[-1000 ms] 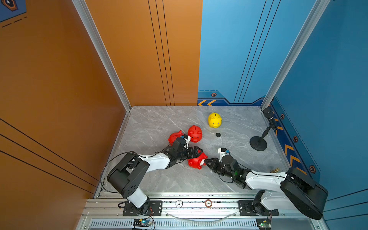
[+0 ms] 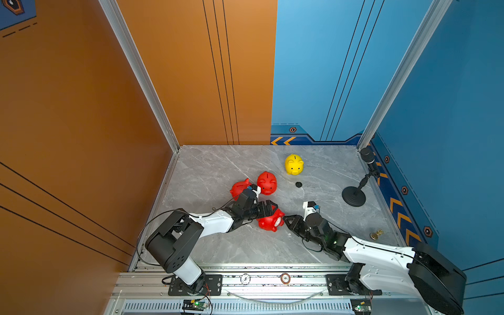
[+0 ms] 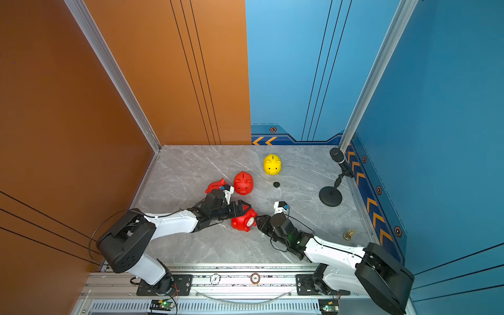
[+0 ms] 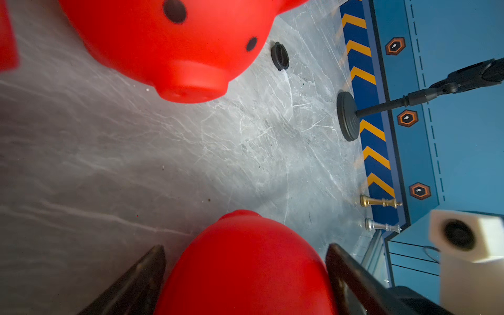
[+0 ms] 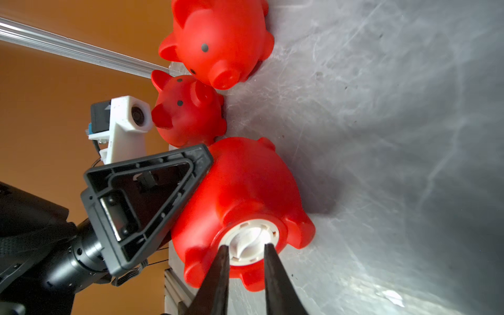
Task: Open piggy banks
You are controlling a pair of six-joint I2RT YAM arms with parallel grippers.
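Observation:
A red piggy bank (image 5: 241,183) lies on its side, its white bottom plug (image 5: 248,241) facing my right gripper, whose fingers stand slightly apart just before the plug. My left gripper is open around that bank's body from above. Two more red piggy banks (image 2: 266,182) (image 2: 239,190) sit behind it, one partly hidden by my left arm. A yellow piggy bank (image 2: 294,164) stands at the back.
A small black disc (image 2: 298,184) lies below the yellow bank. A black microphone stand (image 2: 353,195) is at the right, with gold (image 4: 378,202) and silver (image 4: 380,225) chess pieces near the right edge. The back left floor is clear.
My right gripper has drawn slightly right from the plug, and its arm's elbow has swung rightward and outward. The left gripper and banks are nearly unmoved.

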